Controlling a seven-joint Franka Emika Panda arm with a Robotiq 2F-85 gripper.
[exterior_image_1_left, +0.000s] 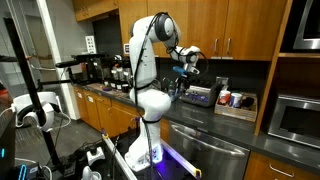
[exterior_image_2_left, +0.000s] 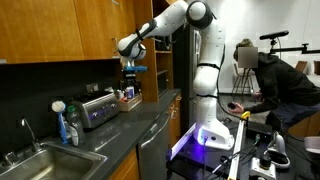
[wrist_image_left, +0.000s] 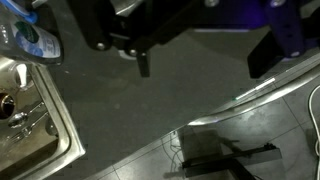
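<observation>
My gripper stands open over the dark countertop (wrist_image_left: 165, 110), with a wide gap and nothing between its fingers. In exterior view 1 the gripper (exterior_image_1_left: 181, 85) hangs above the back of the counter, by the left end of the silver toaster (exterior_image_1_left: 203, 96). From the other side, exterior view 2 shows the gripper (exterior_image_2_left: 130, 84) held high over the counter, its tips small and hard to make out.
The steel sink (exterior_image_2_left: 92, 157) and a bottle (wrist_image_left: 38, 40) lie toward the left in the wrist view. A wooden crate (exterior_image_1_left: 243, 107) with several items stands right of the toaster. Cabinets (exterior_image_1_left: 240, 35) hang above. The counter's front (exterior_image_1_left: 225, 125) is clear.
</observation>
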